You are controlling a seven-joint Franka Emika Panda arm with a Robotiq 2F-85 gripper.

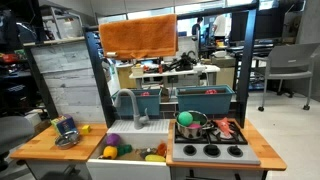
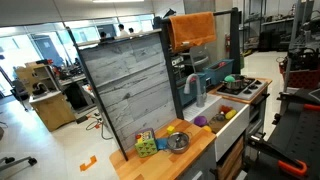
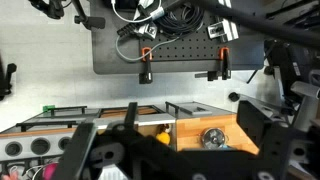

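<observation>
In the wrist view my gripper stands open, with nothing between its dark fingers. It hangs over the pale floor beside the counter, apart from the things on it. A metal pot holding something green sits on the black stove at the counter's right end. Several colourful toy foods lie in the sink. At the left end, a silver bowl or pot stands near a colourful box. The gripper cannot be made out in either exterior view.
An orange towel hangs from the rack above the counter. A grey faucet rises behind the sink, and blue-green bins line the back. Bare wood shows right of the stove. Cables lie on a dark table in the wrist view.
</observation>
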